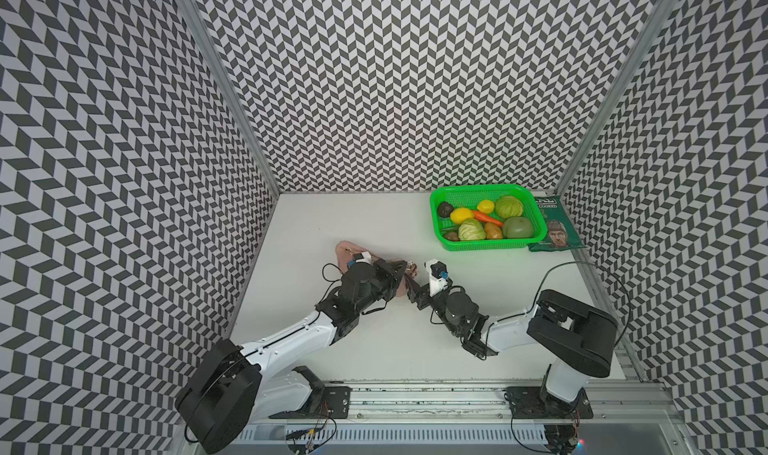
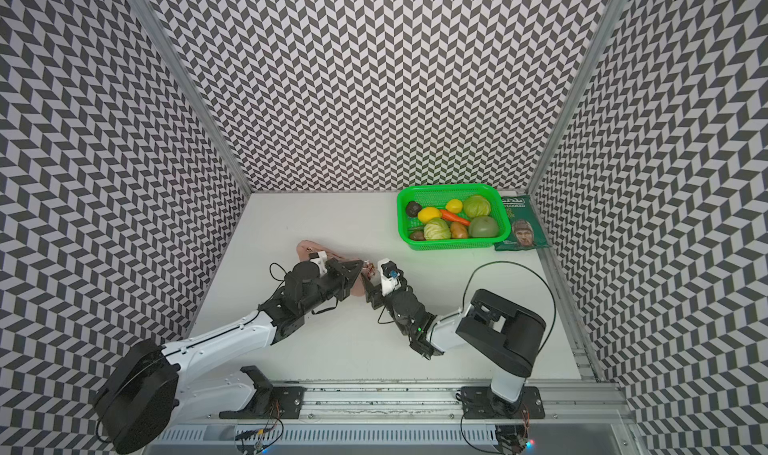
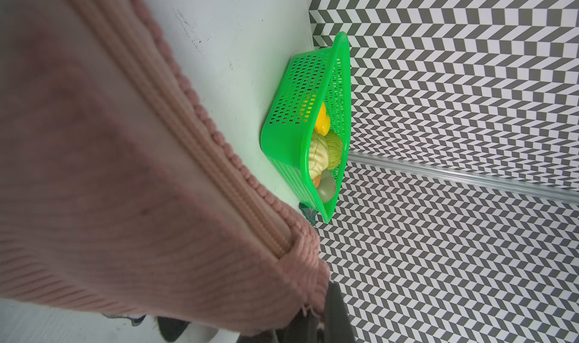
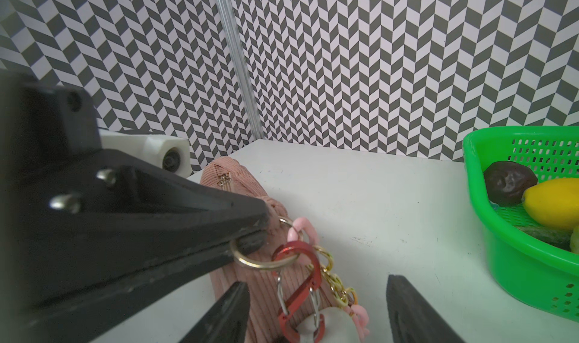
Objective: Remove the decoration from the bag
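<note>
The pink ribbed bag [image 3: 138, 210] lies on the table under my left arm; it fills much of the left wrist view. At its end, my left gripper [image 1: 406, 268] is shut, with the bag's corner at its fingertips. By those fingers [image 4: 241, 213], in the right wrist view, hangs a metal ring [image 4: 262, 262]. Linked to it are a red clasp [image 4: 299, 285], a gold chain [image 4: 339, 282] and a pale round charm [image 4: 331, 326], the bag's decoration. My right gripper is part open, its fingertips on either side of the clasp and charm, apart from them.
A green basket [image 1: 489, 248] of toy fruit and vegetables stands at the back right. Beside it lies a dark green packet [image 1: 557, 223]. The two grippers nearly meet over the bag's end. Bare table [image 1: 384, 343] shows in front.
</note>
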